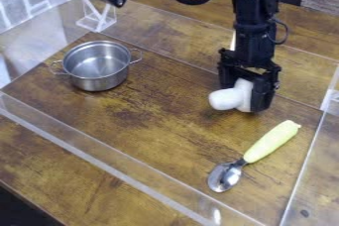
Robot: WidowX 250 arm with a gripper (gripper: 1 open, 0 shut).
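Note:
My black gripper (247, 79) is low over the table at the right, its fingers down around a white object (233, 99), which is partly hidden under them; whether they hold it is unclear. A metal pot (97, 65) with two side handles sits at the left. In front of the gripper, at the lower right, lies a spoon (225, 175) with a pale yellow elongated handle.
The wooden table (106, 161) is clear in the middle and lower left. A light strip runs along its left side. Cables and the arm cross the top of the view.

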